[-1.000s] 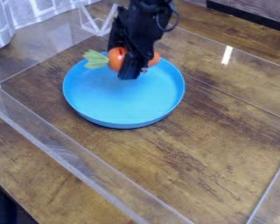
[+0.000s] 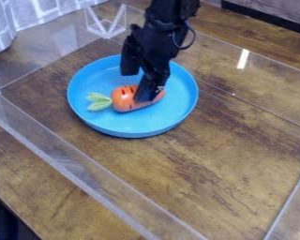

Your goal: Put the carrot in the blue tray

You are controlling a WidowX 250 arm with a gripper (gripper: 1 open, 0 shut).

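The orange carrot (image 2: 123, 99) with pale green leaves (image 2: 98, 100) lies inside the round blue tray (image 2: 150, 126), near its middle. Its leafy end points left, towards the rim. My black gripper (image 2: 138, 81) reaches down from the top of the camera view over the tray. One dark finger (image 2: 146, 92) crosses in front of the carrot and covers part of it. The other is behind, close to the carrot's far side. Whether the fingers still press on the carrot cannot be made out.
Bare wooden table (image 2: 234, 141) stretches to the right of the tray. A clear strip (image 2: 83, 173) runs diagonally past its lower left side. Transparent and white items stand at the upper left.
The gripper and carrot have come down and towards the camera. The carrot was held above the tray's far part before; now it lies in the tray.
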